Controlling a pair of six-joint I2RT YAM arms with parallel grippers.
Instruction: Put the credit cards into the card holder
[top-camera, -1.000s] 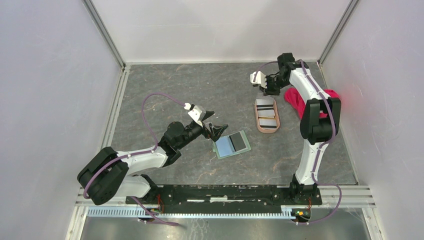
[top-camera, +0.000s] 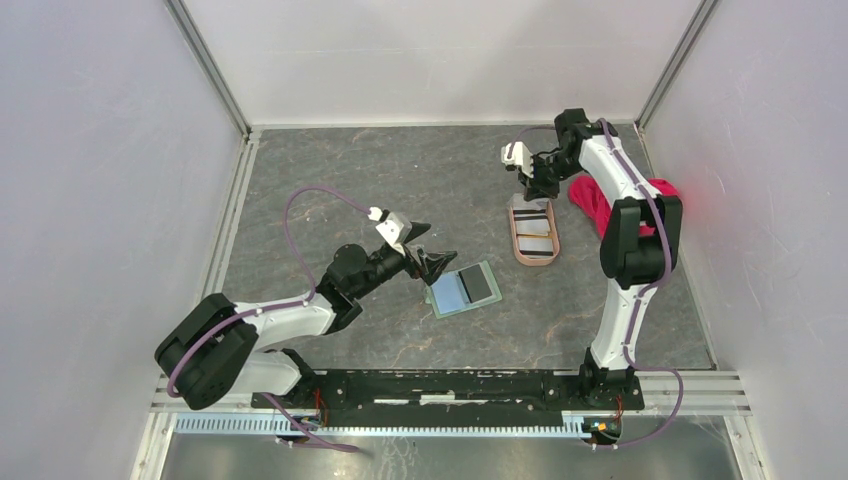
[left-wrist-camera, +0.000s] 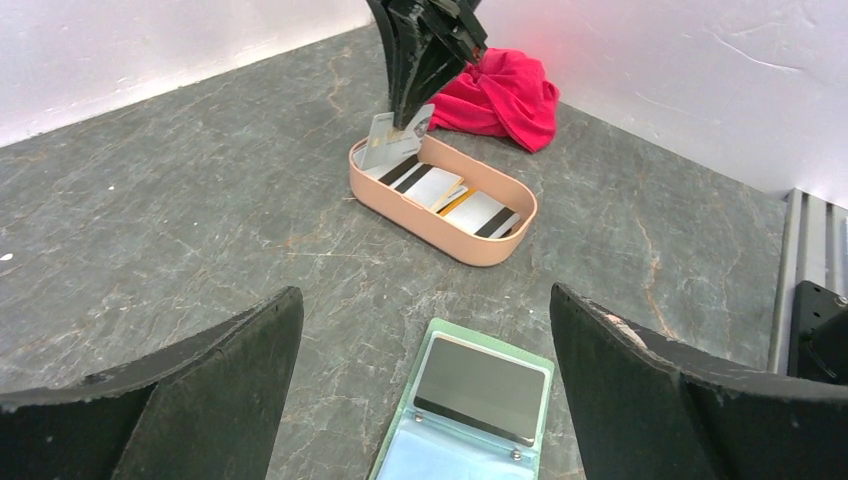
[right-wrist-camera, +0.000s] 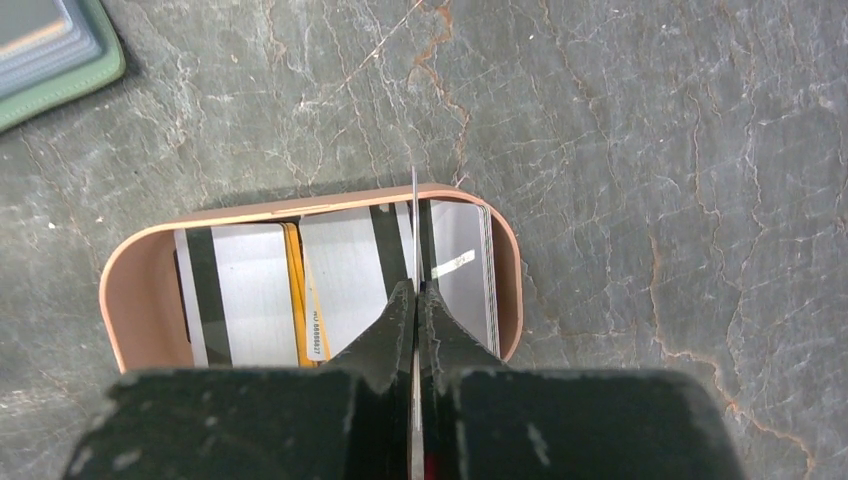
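My right gripper is shut on a thin credit card, seen edge-on in the right wrist view. In the left wrist view that card tilts up at the far end of the pink tray. Whether it touches the cards in the tray I cannot tell. Several cards lie in the tray, overlapping. The green card holder rests open on the table, a dark panel on one side and light blue on the other. Left of it, my left gripper stands open, nothing between its fingers.
A crumpled red cloth lies right of the tray, under the right arm. Bare grey table stretches across the back and left. White walls enclose the table.
Over the last second my right gripper has moved slightly toward the front, and its card has come along. My left arm, the holder and the tray have stayed put.
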